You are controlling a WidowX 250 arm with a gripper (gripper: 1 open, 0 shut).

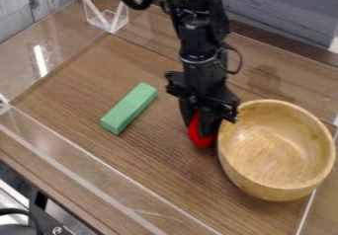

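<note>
My black gripper (201, 115) hangs from above in the middle of the camera view, shut on a red object (201, 134) that is mostly hidden by the fingers. The red object is low, right beside the left rim of a tan wooden bowl (278, 170); whether it touches the bowl I cannot tell. A green bar (128, 109) lies on the wooden table (119, 180) to the left of the gripper.
A clear plastic holder with whitish edges (106, 10) stands at the back left. A black cable or part (16, 219) is at the bottom left corner. The table's left and front are mostly clear.
</note>
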